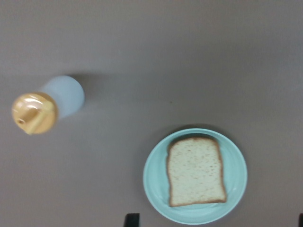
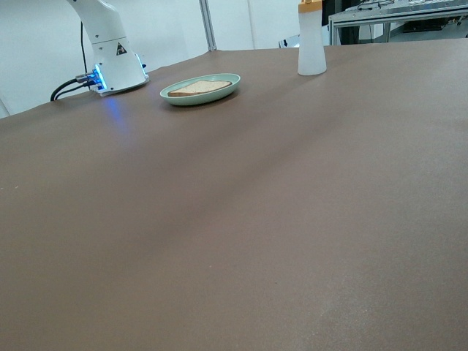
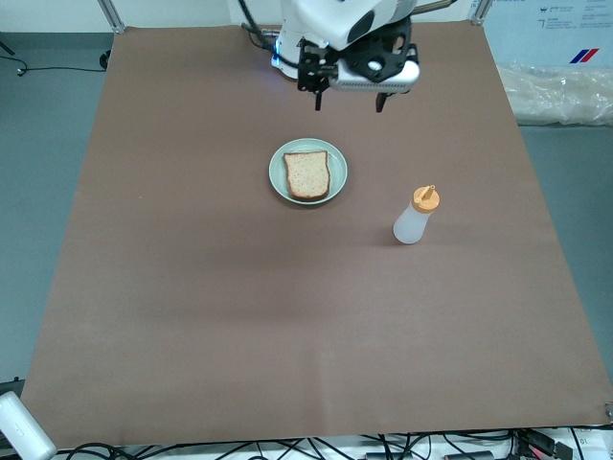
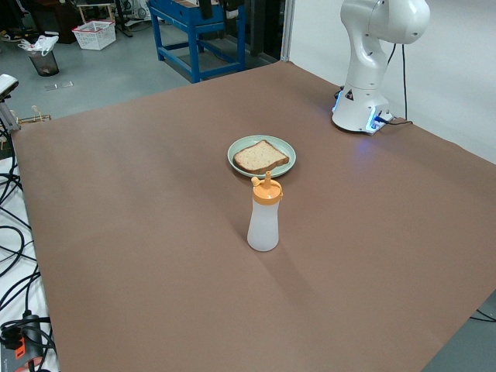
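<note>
A slice of bread point(image 3: 306, 174) lies on a pale green plate point(image 3: 336, 184), also seen in the wrist view as bread point(image 1: 195, 170) on the plate point(image 1: 157, 175). Right of it in the left view stands a squeeze bottle point(image 3: 412, 223) with an orange cap point(image 1: 33, 113). My gripper point(image 3: 350, 102) hangs above the far part of the table, beyond the plate, its fingers apart and nothing held between them. In the wrist view the fingertips sit at the bottom edge, the plate between them.
The brown table point(image 3: 287, 316) is otherwise clear. The white arm base point(image 4: 356, 112) stands at the far edge. Cables and equipment point(image 3: 536, 446) lie beyond the near edge in the left view.
</note>
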